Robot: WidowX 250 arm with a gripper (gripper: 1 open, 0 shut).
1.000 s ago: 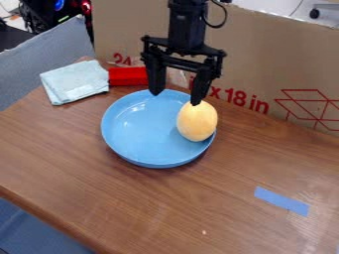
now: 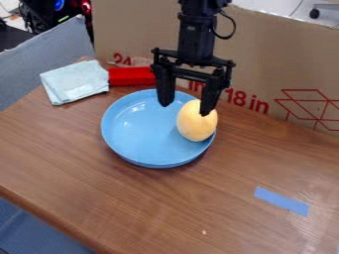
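Note:
My black gripper (image 2: 187, 100) hangs open above a blue plate (image 2: 138, 136), its two fingers spread wide. On the right part of the plate sits a pale yellow, rounded object (image 2: 196, 123). The right finger is just above and in front of its top; whether it touches cannot be told. The left finger is over the plate's bare blue area.
A red object (image 2: 130, 75) and a folded light-blue cloth (image 2: 74, 82) lie behind and left of the plate. A cardboard panel (image 2: 294, 79) stands behind. The wooden table (image 2: 153, 208) is clear in front, apart from a blue tape strip (image 2: 281, 200) at right.
My gripper has moved a little to the right and slightly downward, toward the yellow object, still open. The plate and objects look unmoved.

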